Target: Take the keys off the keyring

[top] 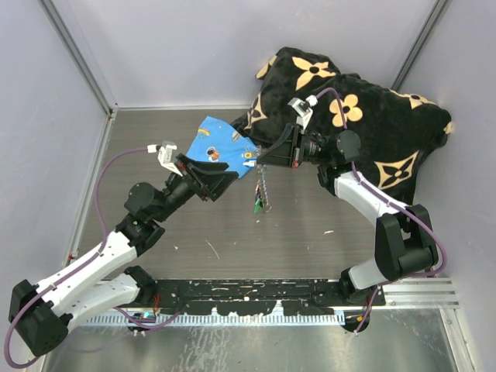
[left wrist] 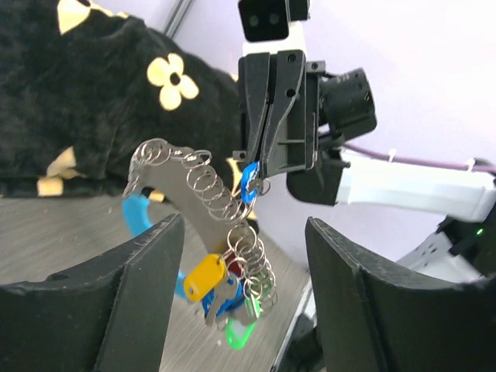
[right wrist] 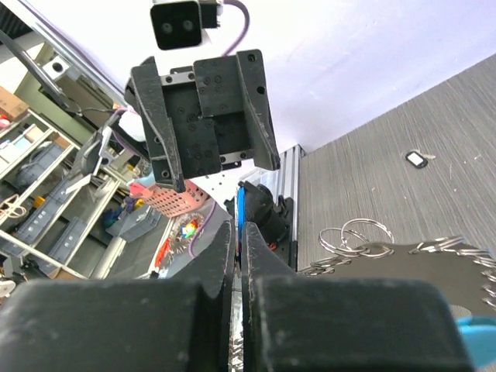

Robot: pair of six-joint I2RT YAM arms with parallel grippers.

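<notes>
My right gripper is shut on a blue clip point(left wrist: 248, 182) that sticks out of its fingertips. From the clip hangs a bundle of coiled wire rings and a chain point(left wrist: 221, 203). Low on that bundle are keys: one with a yellow head point(left wrist: 203, 277), blue parts and a green one point(left wrist: 240, 333). Seen from the top, the green end point(top: 258, 206) dangles over the table. My left gripper point(top: 225, 182) is open, apart from the clip and bundle, its fingers spread either side of them in its own wrist view. Nothing is between its fingers.
A small black-and-white object point(right wrist: 417, 159), perhaps a key, lies on the table. A blue printed cloth point(top: 225, 143) and a dark flowered cushion point(top: 372, 116) lie at the back. The front half of the table is mostly clear.
</notes>
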